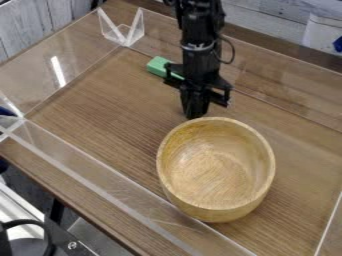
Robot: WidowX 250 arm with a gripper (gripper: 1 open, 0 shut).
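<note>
My black gripper (pixel 195 106) hangs low over the wooden table, just behind the rim of a large light wooden bowl (pixel 215 170); it looks shut, with nothing visible between its fingers. A green block (pixel 158 66) lies behind and left of it, partly hidden by my arm.
The table (pixel 80 120) has free room on the left and right. A clear plastic object (pixel 122 27) stands at the back left. Cables and dark fittings lie off the table's lower left edge.
</note>
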